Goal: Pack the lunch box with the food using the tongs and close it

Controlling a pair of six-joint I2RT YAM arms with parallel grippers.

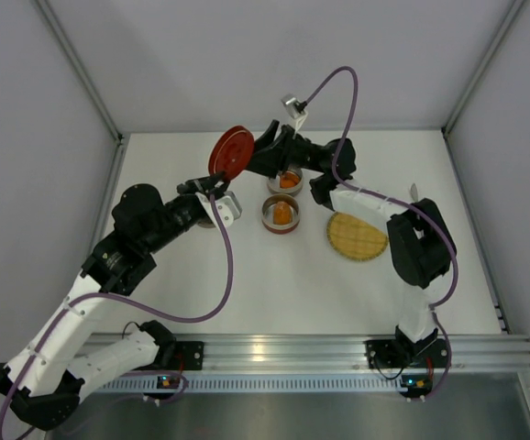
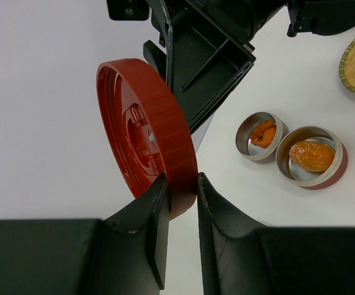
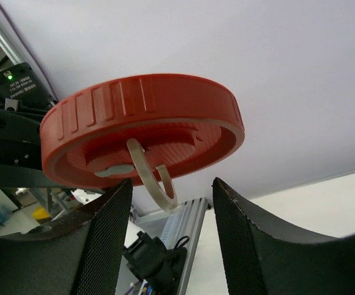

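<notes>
Tilted up on edge above the table, a round red lid (image 1: 232,153) is pinched at its rim by my left gripper, which is shut on it. My right gripper faces the lid with its fingers apart. A beige curved strip (image 3: 142,165) hangs from the lid's hollow side, between and beyond these fingertips; I cannot tell whether either touches it. Two round containers stand below: one (image 2: 332,175) holds a browned, bun-like food (image 2: 312,156), the other (image 2: 243,136) orange pieces (image 2: 263,133).
A second round lid, flat on the table, is mostly covered by the left arm. On the right lies a round woven mat (image 1: 357,237), and metal tongs, mostly hidden by the right arm, lie farther right. The front middle of the white table (image 1: 274,289) is clear.
</notes>
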